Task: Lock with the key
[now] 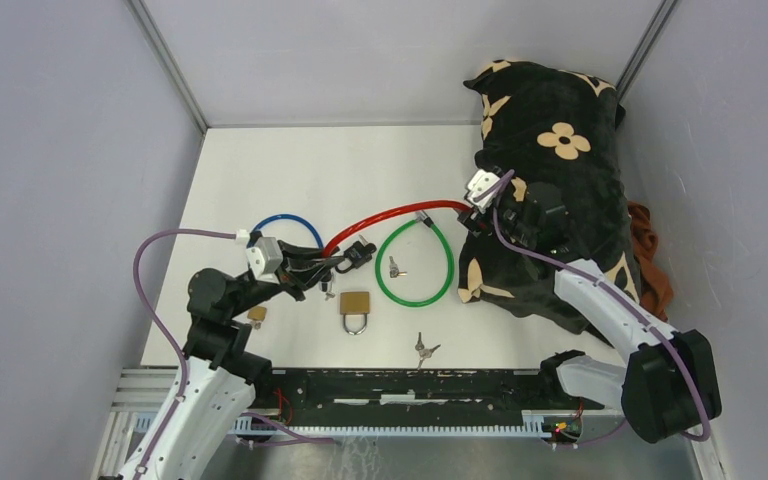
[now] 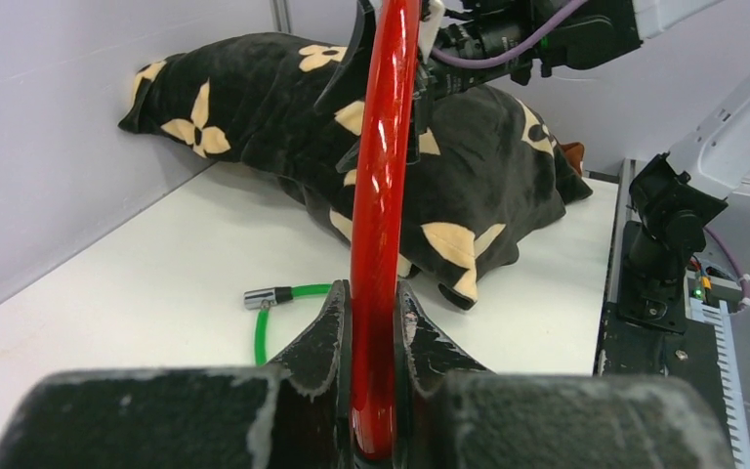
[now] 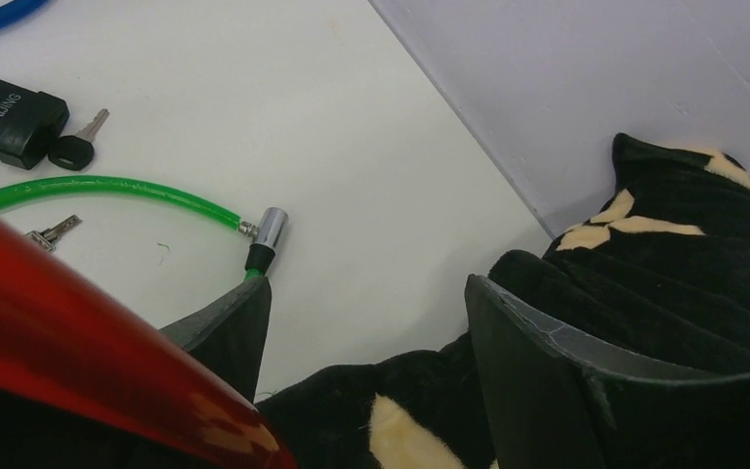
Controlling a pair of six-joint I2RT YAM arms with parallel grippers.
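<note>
A red cable lock (image 1: 390, 212) arcs from my left gripper (image 1: 332, 258) rightward toward the dark pillow. In the left wrist view its red tube (image 2: 381, 195) stands upright between the shut fingers. My right gripper hangs by the cable's right end, open, with the red tube (image 3: 107, 342) passing alongside its fingers at lower left. Below lie a black padlock (image 3: 10, 122) with a black-headed key (image 3: 73, 149) beside it, a green cable lock (image 1: 414, 302) with small keys (image 1: 393, 268) inside its loop, a brass padlock (image 1: 355, 303) and more keys (image 1: 422, 350).
A large patterned pillow (image 1: 560, 180) fills the table's right side against the wall. A blue cable lock (image 1: 290, 218) and small brass padlock (image 1: 257, 314) lie at left. The table's back middle (image 1: 340, 160) is clear.
</note>
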